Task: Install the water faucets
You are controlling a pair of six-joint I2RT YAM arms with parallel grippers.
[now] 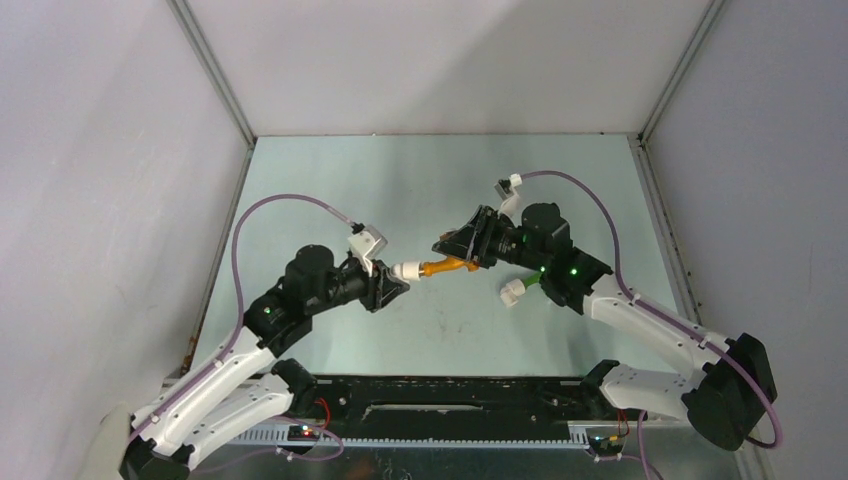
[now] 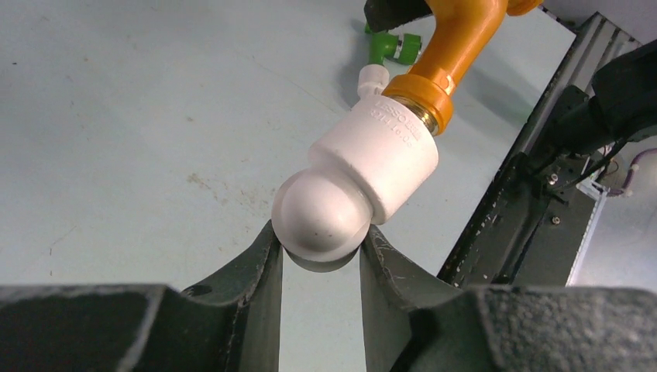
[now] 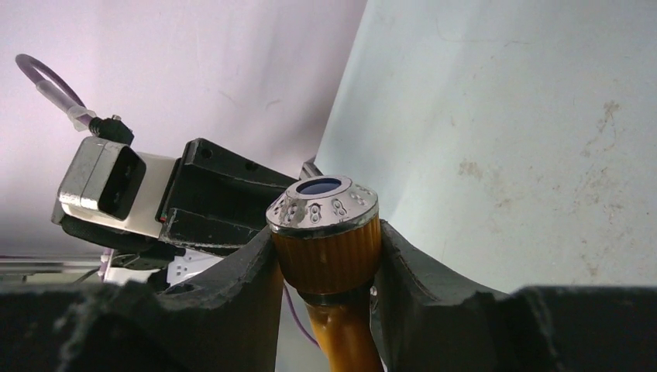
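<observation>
My right gripper holds an orange faucet body; its chrome-topped knurled end sits between the fingers in the right wrist view. A white plastic fitting is joined to the faucet's other end, with a brass ring at the joint. My left gripper has its fingertips at the rounded end of this white fitting; whether they grip it is hard to tell. In the top view the left gripper faces the right one across the faucet.
A green faucet with a white fitting lies on the board under the right arm. The board is otherwise mostly clear, with walls on three sides and a dark rail along the front edge.
</observation>
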